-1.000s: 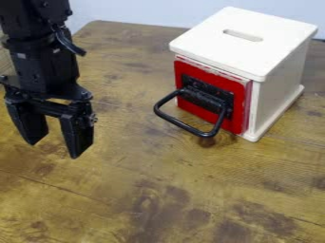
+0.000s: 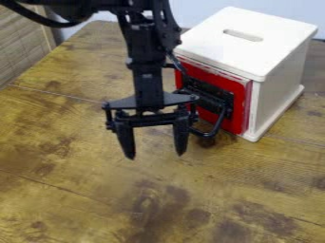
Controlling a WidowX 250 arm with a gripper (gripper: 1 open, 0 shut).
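My black gripper (image 2: 154, 142) hangs open over the wooden table, its two fingers pointing down with nothing between them. It is just in front and to the left of a white box (image 2: 277, 76) with a red front panel (image 2: 238, 74). A black handle (image 2: 222, 119) sticks out from that panel, partly hidden behind my gripper and arm; whether they touch is unclear.
Bare wooden tabletop (image 2: 89, 190) fills the left and front. A wooden panel (image 2: 19, 47) stands at the upper left edge, and a pale wall runs along the back.
My arm and open gripper have moved right from the left side of the table to beside the box's handle, now partly covering it. The box looks unmoved.
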